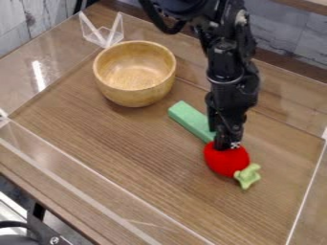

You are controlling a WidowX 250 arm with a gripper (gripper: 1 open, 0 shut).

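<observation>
My black gripper (228, 144) reaches down from the top centre, its fingertips at the upper edge of a red round object (225, 162) with a pale green stem (250, 175). Whether the fingers are closed on it cannot be made out. A green block (190, 117) lies just left of the gripper, partly hidden by it.
A wide tan bowl (133, 69) stands at upper left, with a clear angled stand (102, 29) behind it. The wooden table (96, 167) is mostly bare at left, front and right.
</observation>
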